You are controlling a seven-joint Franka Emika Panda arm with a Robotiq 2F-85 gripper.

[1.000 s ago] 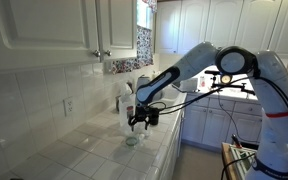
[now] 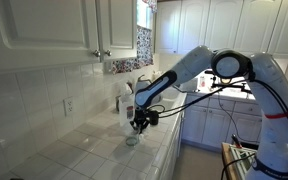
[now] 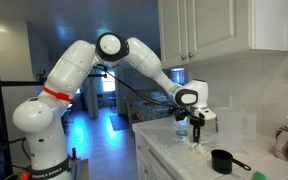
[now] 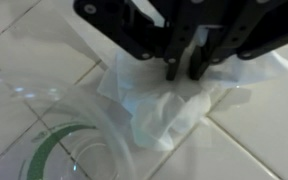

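A crumpled white tissue or paper towel [image 4: 164, 105] lies on the tiled counter, directly under my gripper in the wrist view. The two dark fingertips are close together and reach into its folds; whether they pinch it cannot be made out. Beside the tissue, on the left of the wrist view, is a clear plastic cup or container with a green marking [image 4: 54, 145]. From the side, the gripper [image 2: 138, 128] points down low over the counter, with the small clear container [image 2: 131, 140] close by.
A dark pot [image 3: 224, 161] with a handle stands on the counter near the gripper. Behind the arm is a clear bottle [image 3: 181, 130]. Wall cabinets [image 2: 44, 35] hang above; tiled counter [image 2: 69, 155] lies bare on the near side.
Over the last second my gripper has come down slightly toward the counter beside the clear container. The container appears to have stayed in place.
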